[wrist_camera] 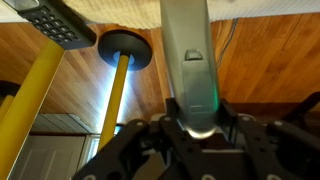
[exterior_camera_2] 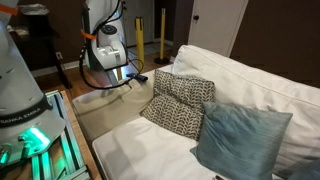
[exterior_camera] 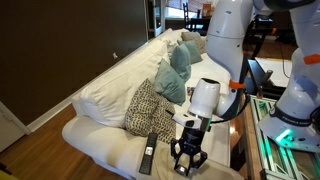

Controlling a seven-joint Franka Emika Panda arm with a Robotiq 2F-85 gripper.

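Observation:
My gripper [exterior_camera: 187, 158] hangs over the near end of the sofa, pointing down, and is shut on a grey, shiny object. In the wrist view the grey object [wrist_camera: 192, 60] runs from the top edge down between the dark fingers. Its pale, rounded end [wrist_camera: 201, 118] is toward the gripper; its far end is out of frame, so what it is cannot be told. Beside it lies a black remote [exterior_camera: 148, 155] on the sofa, its buttons showing at the upper left of the wrist view.
A patterned cushion [exterior_camera: 149, 108] and blue-grey cushions [exterior_camera: 171, 82] rest along the white sofa [exterior_camera: 107, 92]. Yellow posts [exterior_camera_2: 139, 38] on black round bases stand beyond the sofa's end. Bare wooden floor [wrist_camera: 270, 60] shows below.

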